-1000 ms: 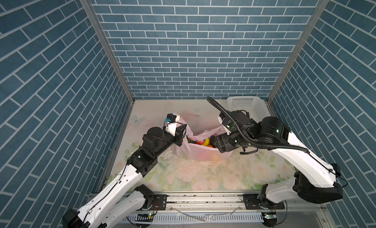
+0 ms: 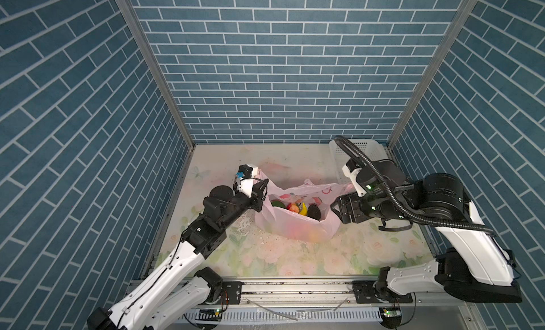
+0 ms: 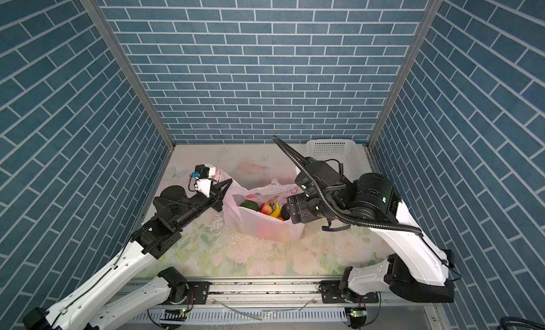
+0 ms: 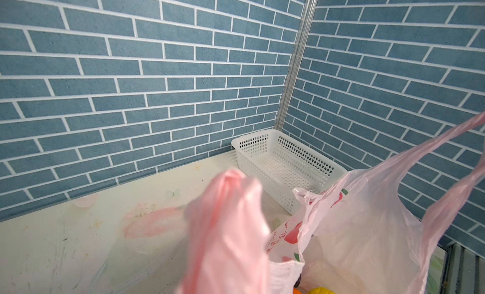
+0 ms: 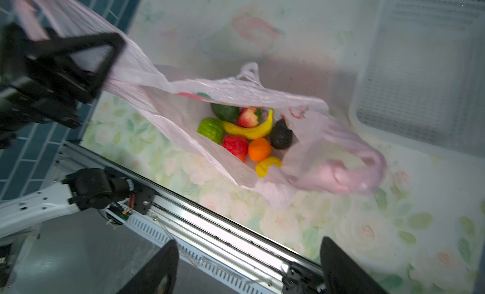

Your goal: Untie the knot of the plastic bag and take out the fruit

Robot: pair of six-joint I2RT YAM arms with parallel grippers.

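Note:
A pale pink plastic bag (image 2: 295, 223) stands on the table with its mouth spread open. In the right wrist view, fruit lies inside it: a banana (image 5: 247, 129), an orange (image 5: 259, 149), a red fruit (image 5: 235, 146), a green fruit (image 5: 211, 130), a dark fruit (image 5: 281, 134) and others. My left gripper (image 2: 263, 191) is shut on one bag handle (image 4: 227, 233), drawing it up at the left. My right gripper is open above the bag's right side, its fingers (image 5: 156, 271) wide apart and empty. The right handle (image 5: 348, 167) stands up near the right wrist camera.
An empty white perforated basket (image 3: 336, 148) sits at the back right, partly behind my right arm. Tiled walls (image 2: 283, 74) close off the back and sides. The table (image 2: 272, 264) is clear in front of the bag.
My right gripper has shifted rightward. The mouth shows wider and more fruit is visible. My left gripper has barely moved.

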